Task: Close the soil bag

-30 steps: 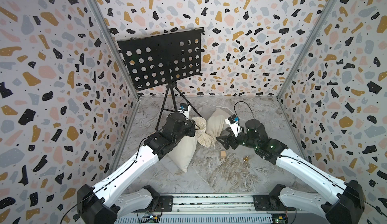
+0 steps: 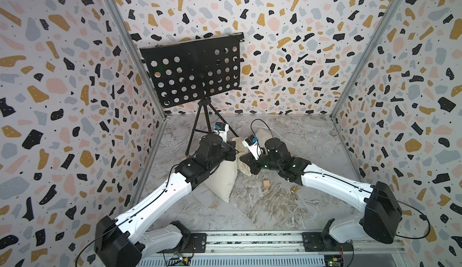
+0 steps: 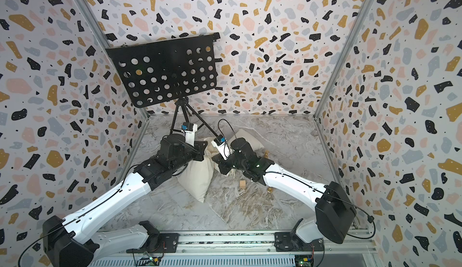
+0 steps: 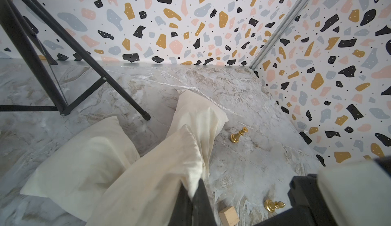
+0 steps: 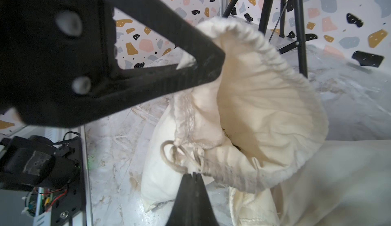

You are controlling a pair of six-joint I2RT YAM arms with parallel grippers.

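The cream soil bag (image 5: pixel 277 99) gapes open in the right wrist view, its gathered rim tilted and a few dark specks inside. My left gripper is shut on a pinch of its rim; its black finger (image 5: pixel 163 79) lies across the cloth in the right wrist view. Low on the near rim, a drawstring loop (image 5: pixel 165 154) hangs out. My right gripper is shut, tips at the hem just below this cord; whether any cord is between them I cannot tell. From above, the arms hide much of the bag (image 2: pixel 243 163).
Pale filled bags lie one at left (image 4: pixel 89 160) and one behind (image 4: pixel 199 118). A tripod (image 2: pixel 207 122) stands at the back left. A wooden block (image 2: pixel 266 184) and gold pieces (image 4: pixel 238 134) lie on the marble floor, mostly clear at right.
My right gripper has moved left to the bag's mouth; its fingers looked apart before and are now together. The left arm has shifted slightly right.
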